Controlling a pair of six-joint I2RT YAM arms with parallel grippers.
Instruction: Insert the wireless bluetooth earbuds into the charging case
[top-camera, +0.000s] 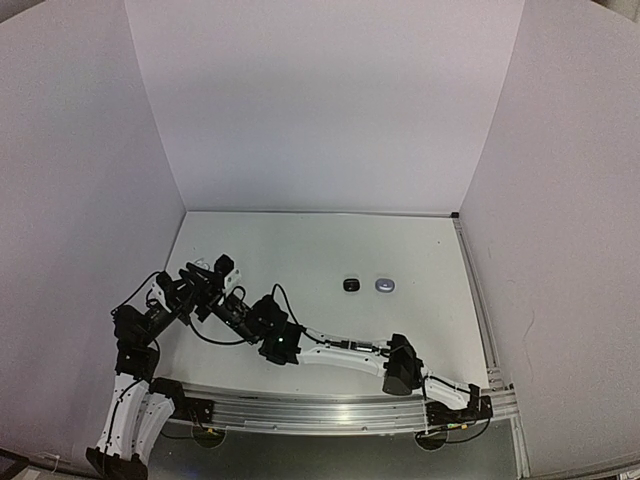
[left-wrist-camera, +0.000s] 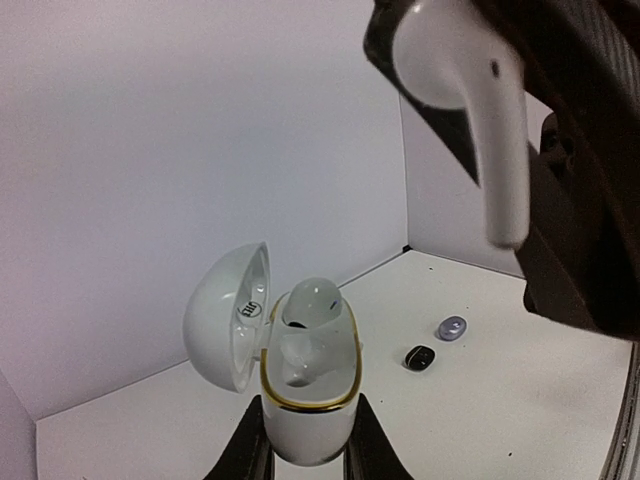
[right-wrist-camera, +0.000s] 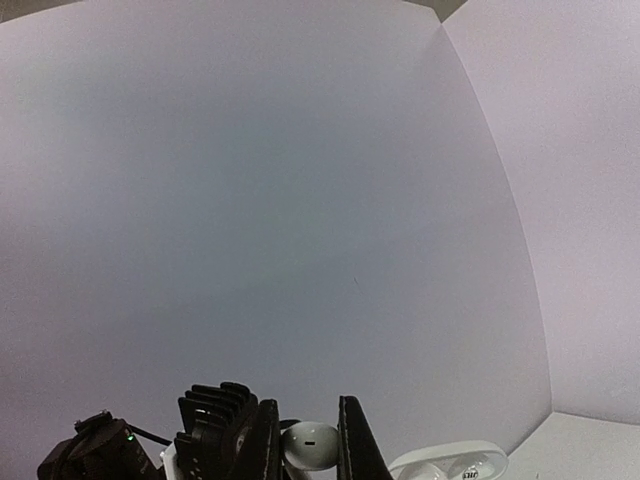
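Observation:
The white charging case (left-wrist-camera: 308, 430) stands upright with its rounded lid (left-wrist-camera: 222, 318) swung open to the left, and my left gripper is shut around its lower body. In the case's far part sits a rounded white piece (left-wrist-camera: 314, 298) that looks like an earbud; the near hollow (left-wrist-camera: 305, 365) appears empty. My right gripper is shut on a white earbud (right-wrist-camera: 310, 447). Seen from the left wrist, that earbud (left-wrist-camera: 508, 130) hangs with its stem down, above and right of the case, apart from it in that view. From above, the arms hide both objects.
A black oval item (top-camera: 351, 285) and a lavender oval item (top-camera: 385, 285) lie on the white table (top-camera: 420, 330), right of the grippers. Both grippers are close together at the table's left side. Pale walls enclose the sides and back.

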